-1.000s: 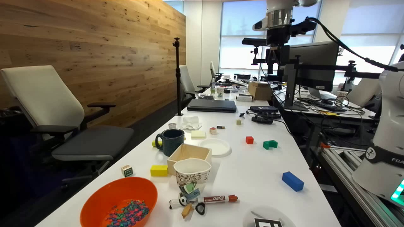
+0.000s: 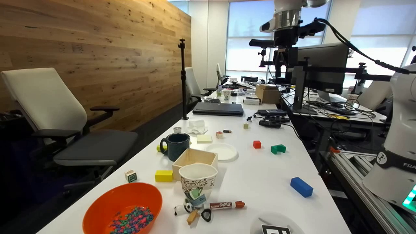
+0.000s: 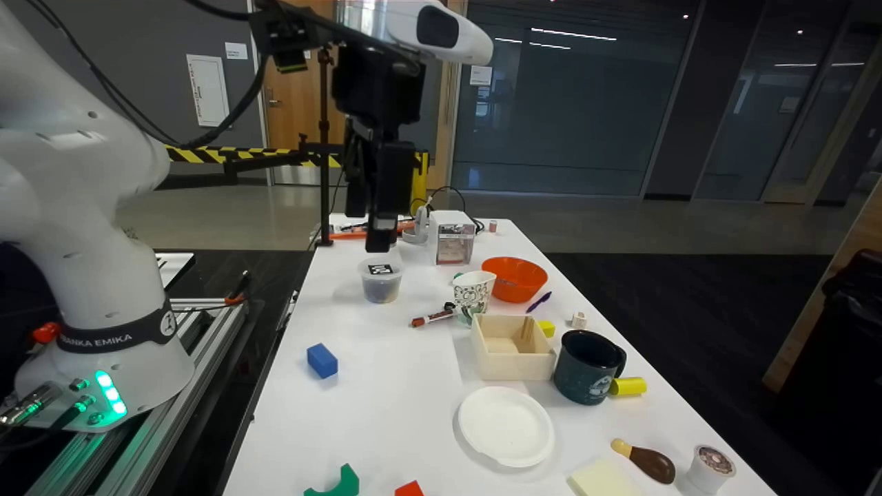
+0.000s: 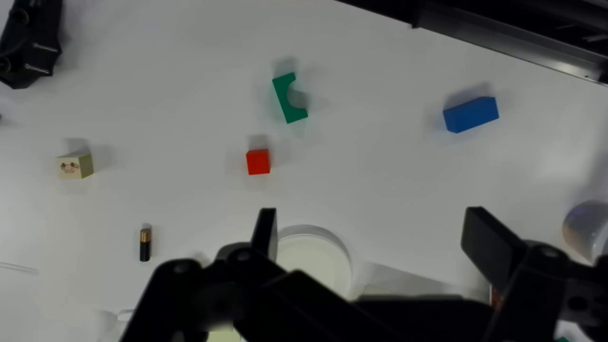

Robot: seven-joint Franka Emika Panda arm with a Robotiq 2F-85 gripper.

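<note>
High above the white table hangs my gripper, open, its two black fingers wide apart with nothing between them. Below it in the wrist view lie a red cube (image 4: pixel 258 162), a green arch-shaped block (image 4: pixel 289 98) and a blue block (image 4: pixel 471 114), each apart from the others. A white plate (image 3: pixel 506 426) rests flat near a square wooden box (image 3: pixel 514 366). Beside the box stand a dark mug (image 3: pixel 584 368) and a patterned paper cup (image 2: pixel 198 176). An orange bowl (image 2: pixel 123 206) holds many small coloured pieces.
A marker (image 2: pixel 227 204) and small items lie by the cup. A lidded tub (image 3: pixel 381 280) stands at one end of the table. Yellow blocks (image 2: pixel 163 175), a battery (image 4: pixel 145 245) and a closed laptop (image 2: pixel 218 109) are also on it. Free room lies around the blue block.
</note>
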